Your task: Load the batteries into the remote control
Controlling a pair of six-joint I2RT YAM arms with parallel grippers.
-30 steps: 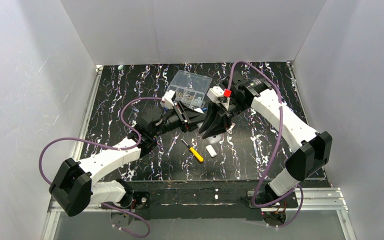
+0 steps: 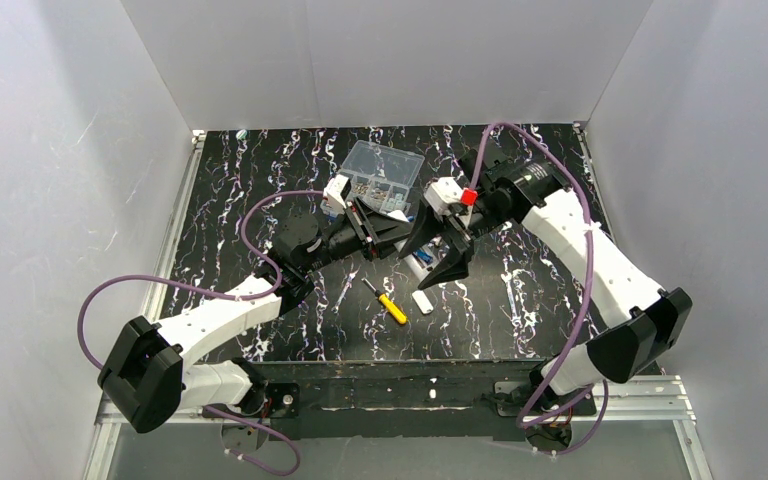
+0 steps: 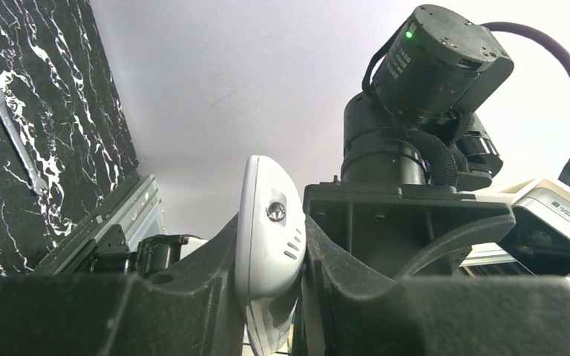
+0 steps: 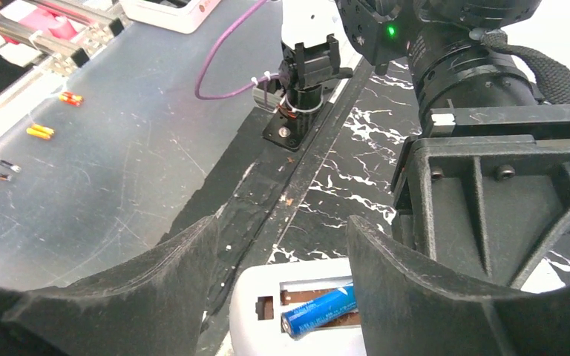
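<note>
My left gripper is shut on the white remote control (image 3: 267,222), which is raised off the table. In the right wrist view the remote (image 4: 249,319) shows its open battery compartment. A blue battery (image 4: 319,310) lies slanted there, its near end by the compartment edge; its far end is hidden behind a finger. My right gripper is open, its fingers spread to either side of the compartment and nothing gripped. From above, both grippers meet over the mid-table, the right gripper (image 2: 412,270) largely covering the remote.
A small white piece (image 2: 422,302) and a yellow screwdriver (image 2: 392,308) lie in front of the grippers. Behind them stands a clear parts box (image 2: 385,160). One wrench (image 2: 511,298) lies to the right, another (image 2: 345,290) to the left. The table's outer sides are mostly free.
My right gripper's fingers have spread from nearly closed to wide, and its arm has shifted slightly right. More of the remote and blue battery shows. The left arm has stayed still.
</note>
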